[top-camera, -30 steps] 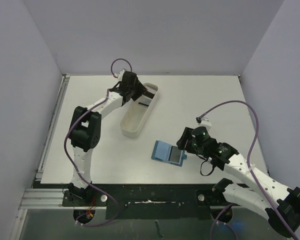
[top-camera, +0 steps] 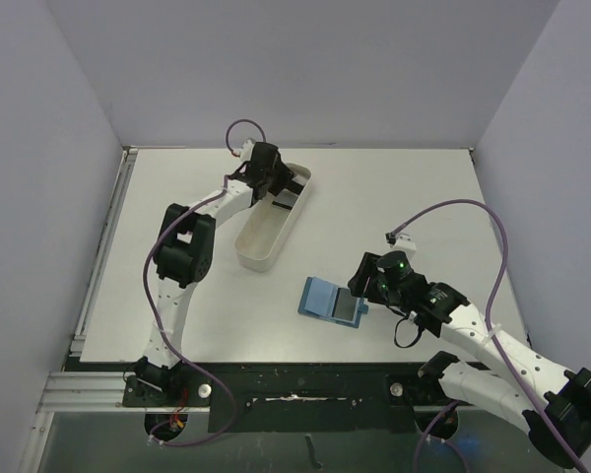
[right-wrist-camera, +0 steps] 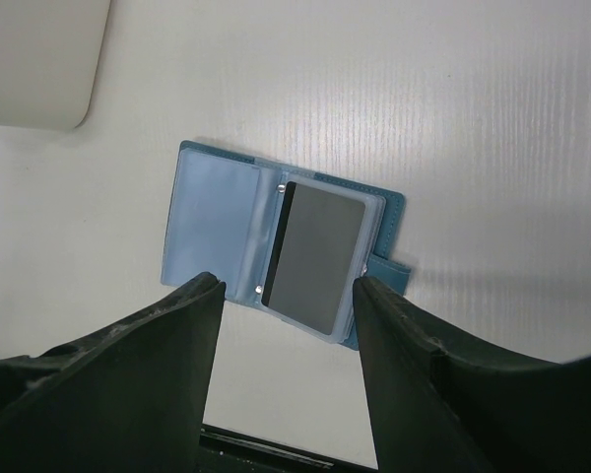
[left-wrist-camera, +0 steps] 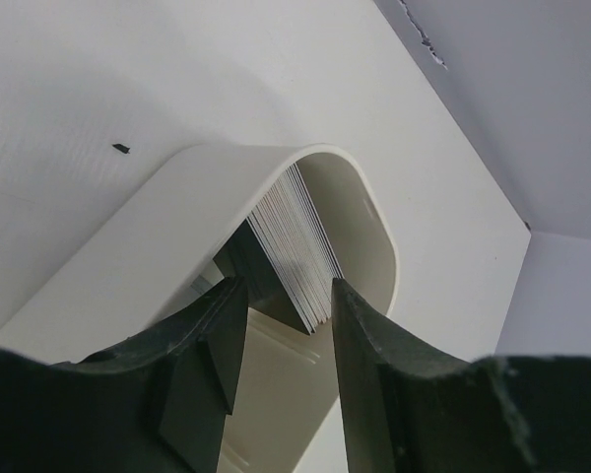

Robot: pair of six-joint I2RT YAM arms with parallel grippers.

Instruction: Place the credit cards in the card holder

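Observation:
A stack of cards (left-wrist-camera: 294, 246), light edges up with a dark card face (left-wrist-camera: 256, 266) on the near side, stands at the far end of the beige tray (left-wrist-camera: 366, 227). My left gripper is part open over the tray, its fingertips close to the cards' near end; nothing is clearly held. The blue card holder (top-camera: 320, 298) lies spread open on the table, and the right wrist view shows a dark grey panel (right-wrist-camera: 317, 256) under clear plastic on its right half. Above the holder hovers my right gripper, open and empty.
The tray's raised walls surround the cards, and its near part (top-camera: 261, 241) is empty. Bare white table (top-camera: 394, 187) lies to the right of the tray. The dark robot base (top-camera: 286, 399) runs along the front edge.
My left gripper has shifted right and slightly down in the top view, further over the cards in the tray. The right arm, the tray and the holder have stayed where they were.

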